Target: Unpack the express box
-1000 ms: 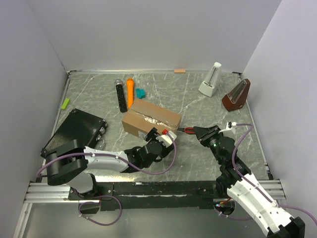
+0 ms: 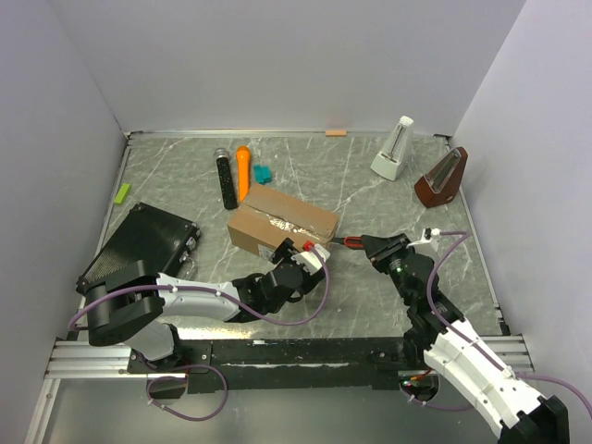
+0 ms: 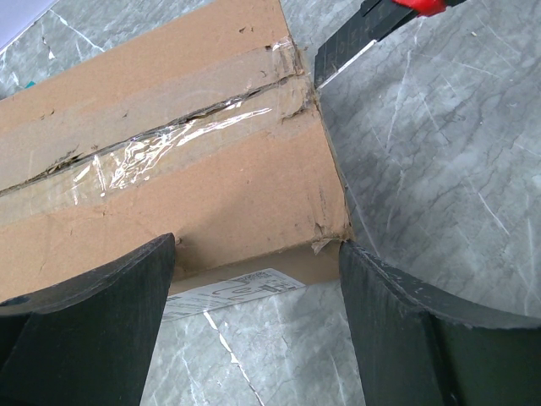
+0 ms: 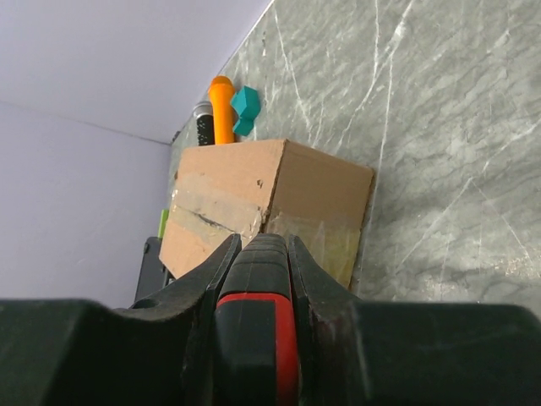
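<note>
A taped cardboard box [image 2: 277, 217] lies mid-table, its long seam sealed with clear tape. My left gripper is open at the box's near edge, its fingers either side of the near right part. My right gripper is shut on a box cutter [image 2: 351, 242] with red and black body; in the left wrist view its blade [image 3: 345, 57] points at the box's right end, beside the taped seam. Whether the blade touches the tape is hard to tell.
A black case [image 2: 139, 245] lies at left, with a green block [image 2: 123, 193]. Microphone [image 2: 225, 176], orange microphone [image 2: 243, 171] and teal piece [image 2: 262, 174] lie behind the box. Two metronomes [image 2: 439, 180] stand back right. The table right of the box is clear.
The right arm has shifted very slightly, with the cutter staying at the box's right end. The left arm and the box look unchanged.
</note>
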